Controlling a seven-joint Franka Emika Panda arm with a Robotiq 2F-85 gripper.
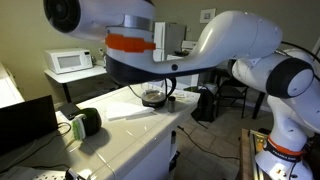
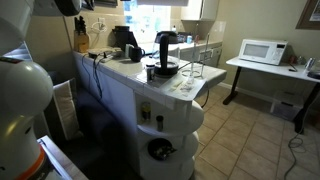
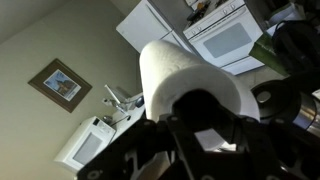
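A white roll [image 3: 185, 75], seemingly paper towel, fills the middle of the wrist view. Its near end, with a dark round hole, faces the camera. My gripper meets this near end; dark fingers show low in the view, and the roll is up in the air with them. Their contact with the roll is mostly hidden. Exterior view 1 cuts off the gripper above its top edge, showing only the raised white arm [image 1: 190, 50].
The long counter [image 1: 150, 133] bears a black kettle [image 1: 88, 122], a pot [image 1: 153, 95] and a white sheet [image 1: 130, 109]. A microwave [image 1: 69, 61] stands behind on a table. Open shelves [image 2: 165, 125] form the counter's end, with free floor [image 2: 235, 145] beyond.
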